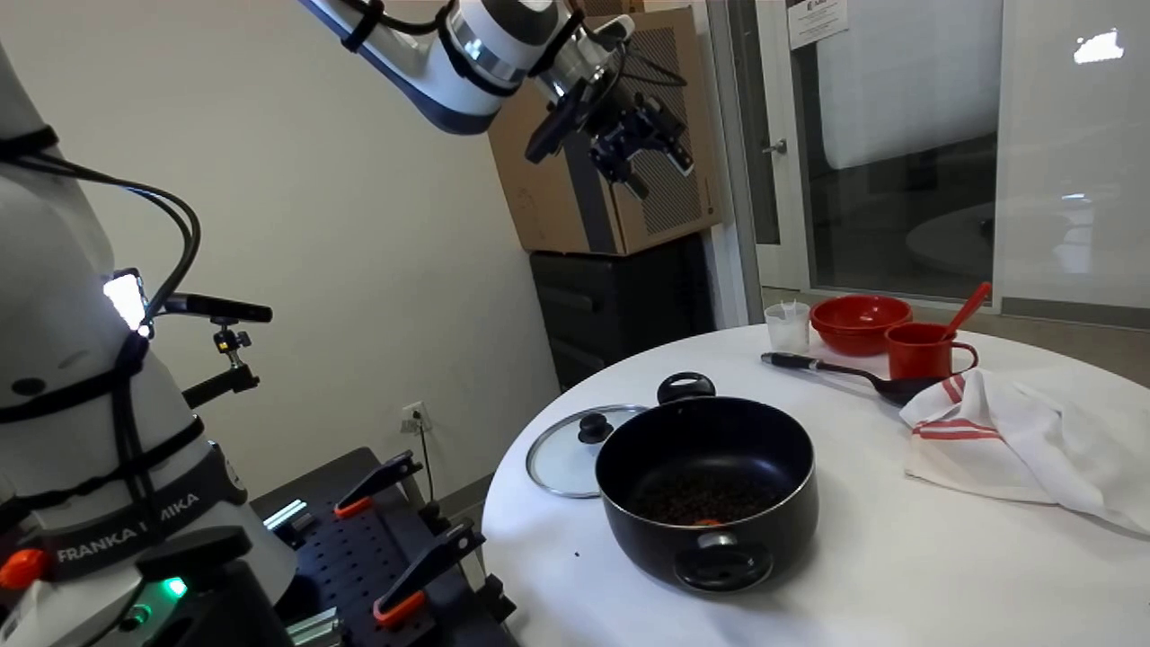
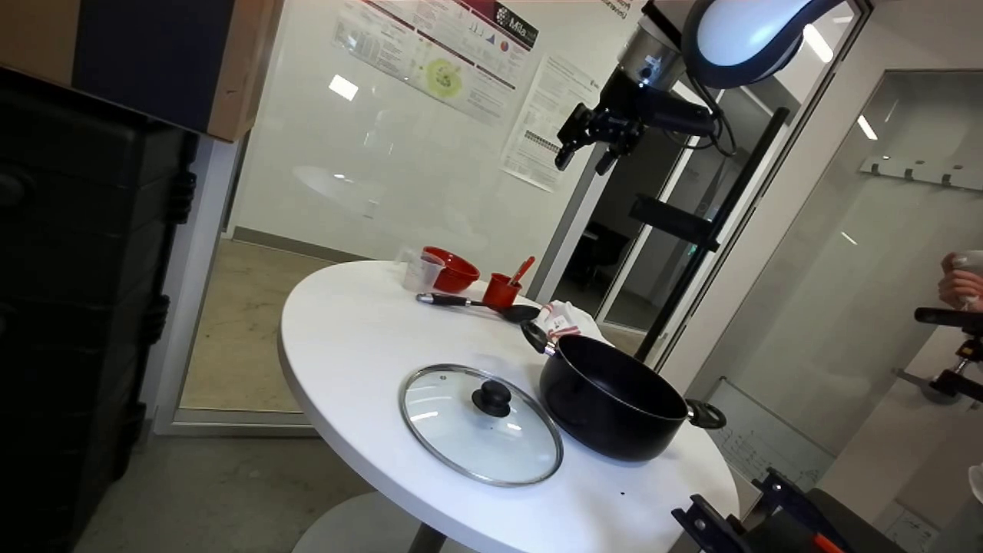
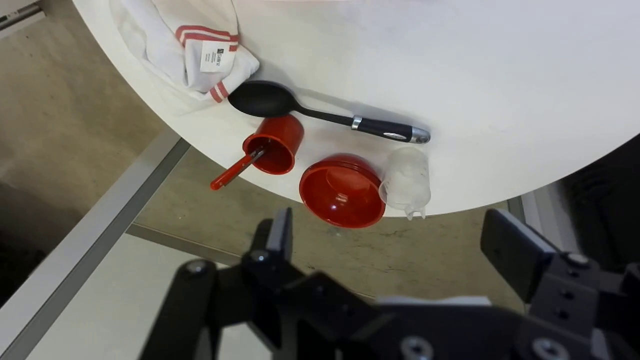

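Note:
My gripper (image 1: 659, 181) is open and empty, high above the far side of the table; its two fingers stand wide apart in the wrist view. Below it, a black spoon (image 3: 384, 128) lies on the table, its bowl end by a red mug (image 3: 286, 139) with a red-handled utensil (image 3: 231, 174) inside. Beside the mug sit nested red bowls (image 3: 342, 193) and a clear plastic cup (image 3: 408, 177). A black pot (image 1: 706, 507) holds small dark pieces at its bottom. The pot's glass lid (image 2: 451, 419) lies flat on the table, knob up.
A crumpled white towel (image 1: 1003, 442) with red stripes lies at the right of the table, touching the spoon. The bowls and cup stand near the round table's (image 2: 350, 341) edge. Bare tabletop surrounds the pot's front and right.

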